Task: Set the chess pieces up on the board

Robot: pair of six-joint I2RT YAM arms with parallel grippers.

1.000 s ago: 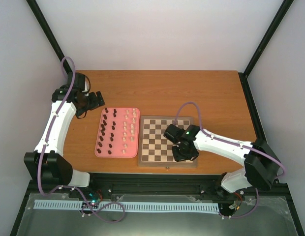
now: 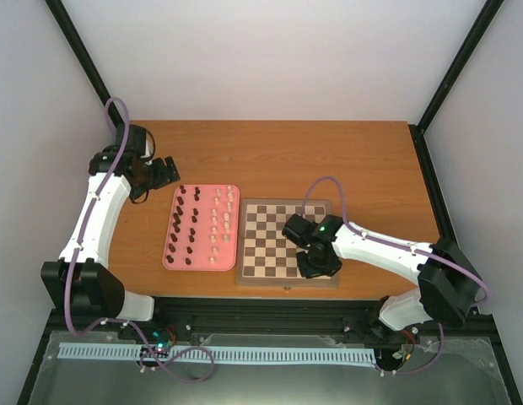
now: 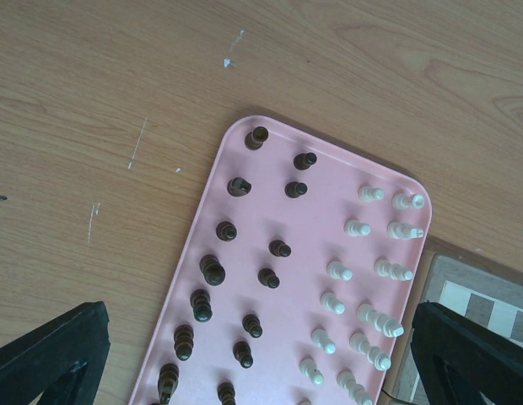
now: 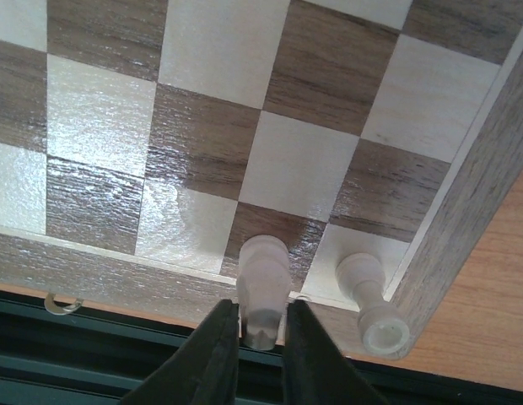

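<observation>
The checkered chessboard (image 2: 266,245) lies on the table right of the pink tray (image 2: 202,191). In the right wrist view, a white piece (image 4: 264,270) stands over the dark square beside the near right corner. My right gripper is slightly open around its upper part, with narrow gaps at the sides. Its base contact is hard to judge. A white rook-like piece (image 4: 373,291) stands on the pale corner square. Away at the tray's far left, my left gripper is wide open and empty, above the tray.
Dark pieces (image 3: 212,270) stand along the tray's left half, and white pieces (image 3: 380,321) along its right half. Most visible board squares are bare. The wooden table (image 2: 278,156) is clear behind the board and tray.
</observation>
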